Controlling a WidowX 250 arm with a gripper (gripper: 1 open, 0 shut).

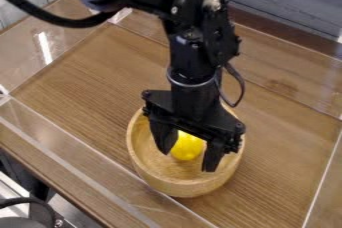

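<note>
The black gripper (pixel 190 147) reaches down into a light wooden bowl (pixel 181 182) near the front of the table. Its two fingers stand apart on either side of a yellow round object (pixel 187 144) inside the bowl. Whether the fingers touch it is hard to tell. The upper part of the object is partly hidden by the gripper.
The wooden table (pixel 80 82) is clear to the left, behind and to the right of the bowl. Clear strips run along its edges. A pale wall stands at the back, and dark cables show at the lower left.
</note>
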